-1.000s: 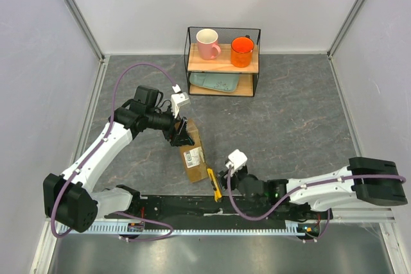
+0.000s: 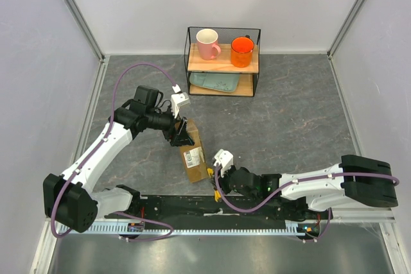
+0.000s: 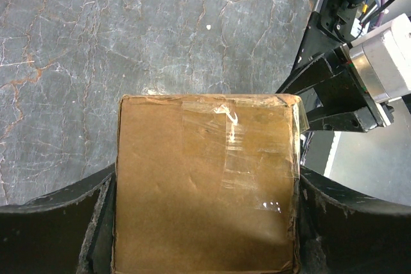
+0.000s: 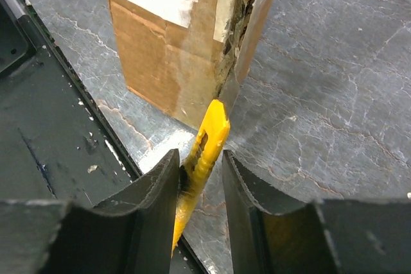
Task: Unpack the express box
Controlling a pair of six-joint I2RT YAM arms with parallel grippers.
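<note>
The brown cardboard express box (image 2: 193,158) stands tilted on the grey table, a white label (image 2: 193,156) on its side. My left gripper (image 2: 182,134) is shut on its upper part; in the left wrist view the taped box top (image 3: 205,184) fills the space between the fingers. A yellow cutter (image 4: 204,152) reaches up to the box's lower corner; whether it is stuck in there cannot be told. Around the cutter, my right gripper is part open. The cutter lies near one finger (image 4: 157,181), and a gap shows before the other finger (image 4: 239,187).
Behind stands a two-level rack (image 2: 225,67) with a pink mug (image 2: 207,46), an orange mug (image 2: 242,53) and a pale green tray (image 2: 215,81). A black strip (image 2: 192,206) runs along the front edge. The table's right side is clear.
The right gripper has come left, closer around the yellow cutter. The left gripper, the box and the cutter have stayed where they were.
</note>
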